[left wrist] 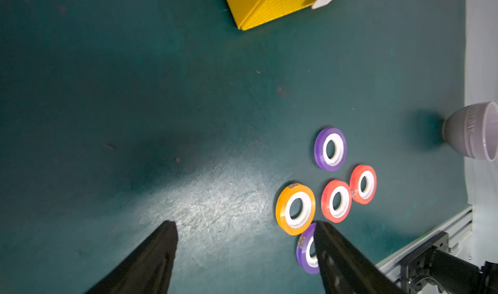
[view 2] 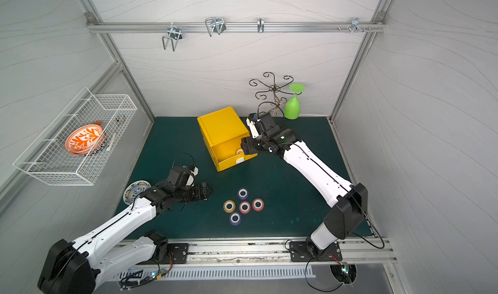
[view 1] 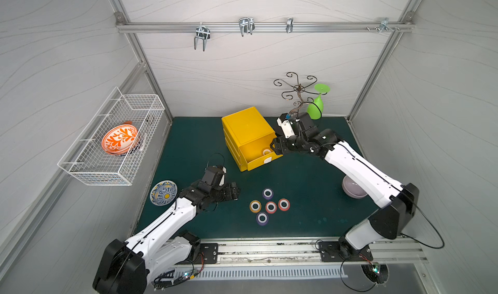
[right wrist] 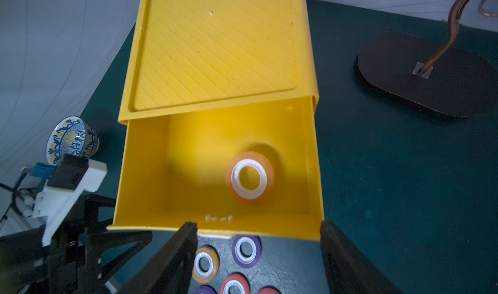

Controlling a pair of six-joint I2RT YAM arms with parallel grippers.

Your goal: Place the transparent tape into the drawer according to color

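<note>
An orange tape roll (right wrist: 250, 176) lies flat inside the pulled-out drawer (right wrist: 197, 190) of the yellow cabinet (view 1: 248, 121). Just above the drawer's right front, my right gripper is spread wide, with nothing between its fingers. Over the table left of the loose rolls hangs my left gripper, also open and empty. On the table lie a second orange roll (left wrist: 295, 209), a purple roll (left wrist: 330, 149), another purple roll (left wrist: 306, 250) partly behind a left fingertip, and two red rolls, one nearer (left wrist: 336, 201) and one farther (left wrist: 363, 184).
A black stand base (right wrist: 425, 73) and an upside-down green wine glass (view 2: 292, 107) are at the back right. To the left sits a patterned bowl (view 1: 163, 193); a pale pink bowl (view 1: 354, 187) is on the right. A wire basket (view 1: 114, 138) hangs on the left wall.
</note>
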